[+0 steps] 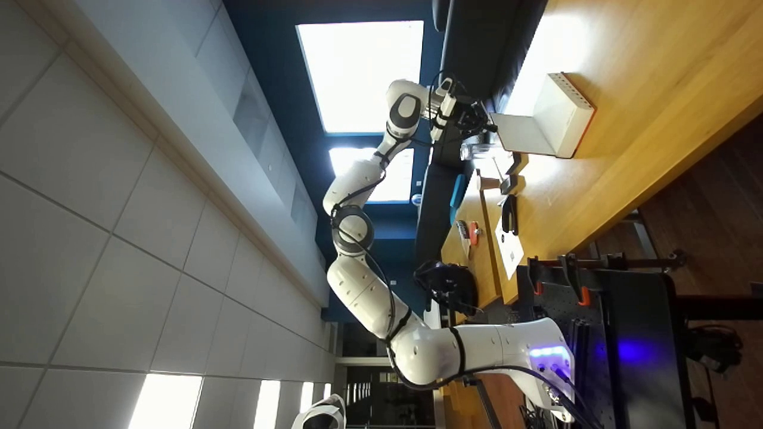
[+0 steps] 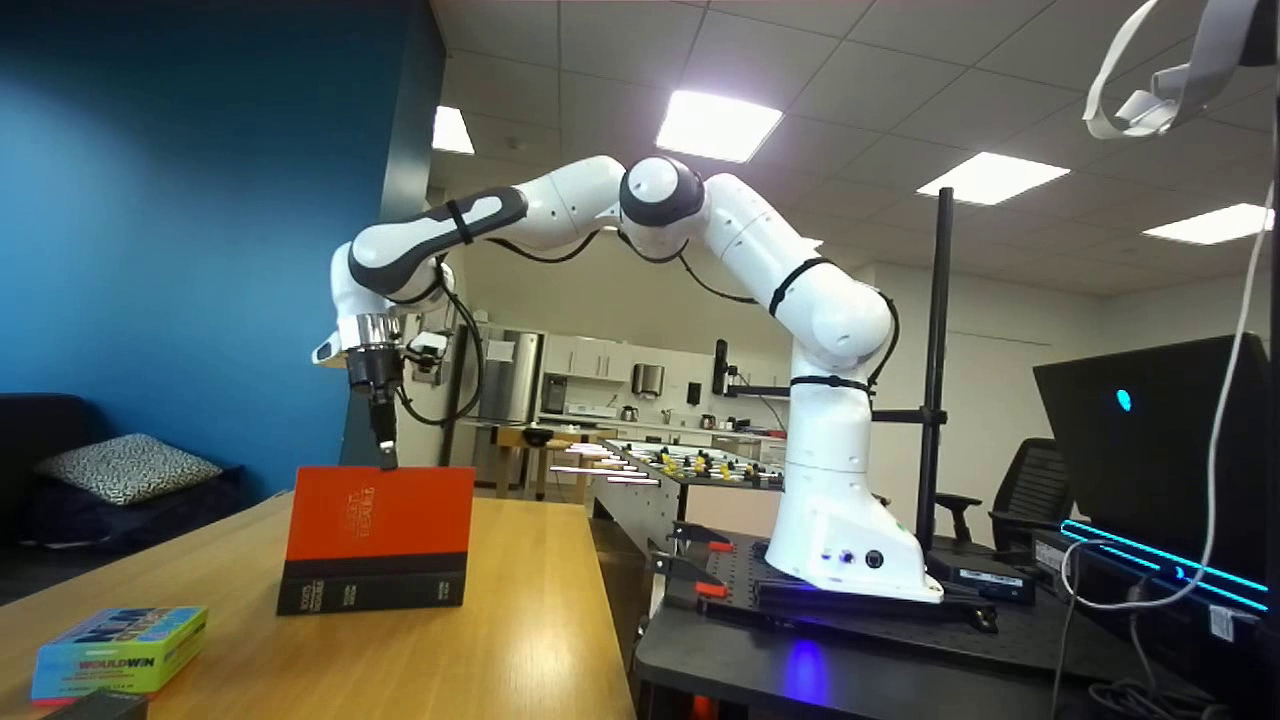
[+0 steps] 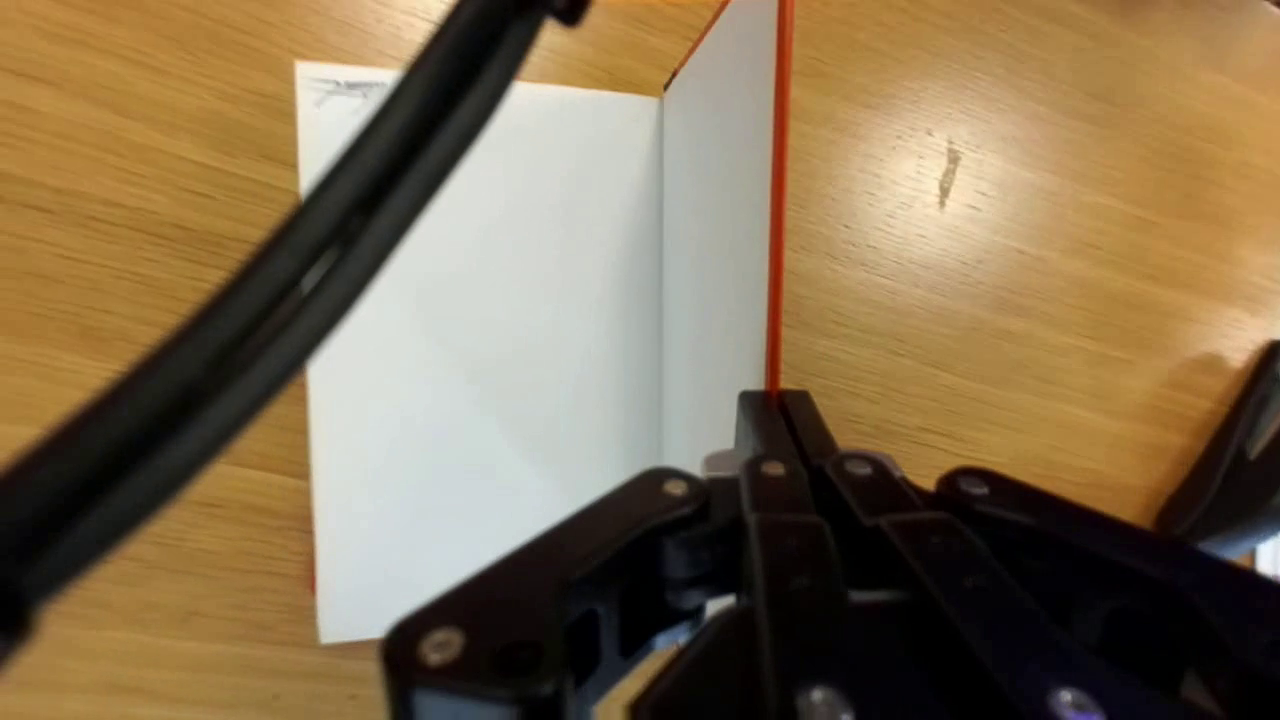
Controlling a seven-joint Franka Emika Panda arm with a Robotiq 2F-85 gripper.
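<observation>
An open book with a red and black cover stands on the table, its red panel upright. From above, in the wrist view, a white page with handwriting in its top corner lies flat, and the raised cover's red edge runs down to my fingertips. My gripper is shut at the top edge of that cover. Exterior view 2 has the gripper pointing down, its tip overlapping the cover's upper edge. Whether the thin cover is between the fingers or only touching them cannot be told. The book's page block faces exterior view 1.
A colourful game box lies near the table's front left in exterior view 2. A clear jar, a black stapler-like object and a white sheet sit between the book and the robot base. Bare wood borders the cover.
</observation>
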